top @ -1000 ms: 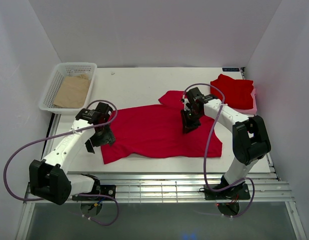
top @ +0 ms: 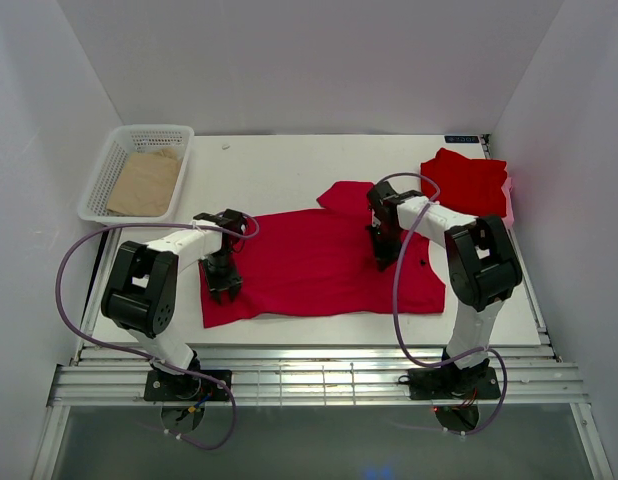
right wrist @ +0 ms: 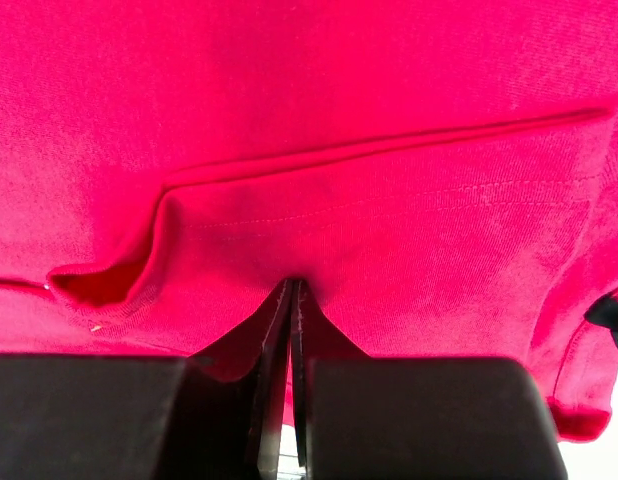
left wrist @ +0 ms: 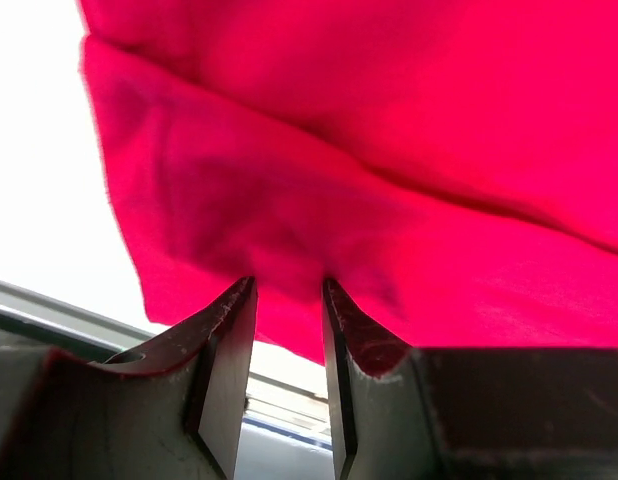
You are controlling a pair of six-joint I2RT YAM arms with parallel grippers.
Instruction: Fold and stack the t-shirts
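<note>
A red T-shirt (top: pixel 309 270) lies spread across the table, one part sticking out at the back. My left gripper (top: pixel 225 292) is low over its left end; in the left wrist view its fingers (left wrist: pixel 224 360) stand a small gap apart on the fabric, apparently with cloth between. My right gripper (top: pixel 382 262) is on the shirt's right part; in the right wrist view its fingertips meet at a folded sleeve or flap (right wrist: pixel 409 250), pinching the cloth. A black label (right wrist: pixel 611 315) shows at that view's right edge.
Folded red shirts (top: pixel 464 180) lie on a pink container at the back right. A white basket (top: pixel 94 205) holding a brown item stands at the back left. The table's back middle is clear; walls rise on both sides.
My left gripper has moved right and lower onto the shirt's left end since a second ago. My right gripper has shifted slightly right.
</note>
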